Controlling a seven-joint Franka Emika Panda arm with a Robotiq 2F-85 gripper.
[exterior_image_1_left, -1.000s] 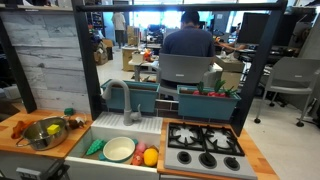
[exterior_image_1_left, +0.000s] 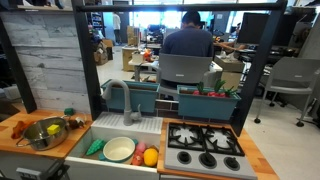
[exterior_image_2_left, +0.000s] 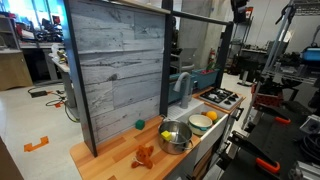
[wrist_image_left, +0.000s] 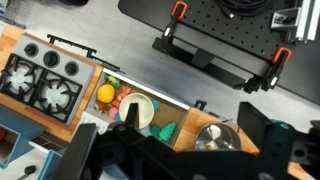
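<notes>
In the wrist view my gripper stands open above the toy kitchen, its dark fingers (wrist_image_left: 272, 140) spread wide with nothing seen between them. A metal pot (exterior_image_2_left: 176, 140) rests on the wooden counter with a yellow item (exterior_image_2_left: 166, 135) inside. The sink basin (exterior_image_1_left: 97, 131) holds a pale bowl (exterior_image_1_left: 119, 150), an orange round item (exterior_image_1_left: 150, 157) and a green item (exterior_image_1_left: 96, 146). Right of the sink is a stove (exterior_image_1_left: 205, 158) with black grates, no pan on it. I cannot make out the gripper's fingers in either exterior view.
A grey faucet (exterior_image_1_left: 127, 100) rises behind the sink. Dark uprights (exterior_image_1_left: 88, 60) and a plank wall (exterior_image_1_left: 48, 65) stand behind the counter. An orange item (exterior_image_2_left: 145, 156) and a small green item (exterior_image_2_left: 140, 124) lie near the pot. A person (exterior_image_1_left: 188, 38) sits beyond.
</notes>
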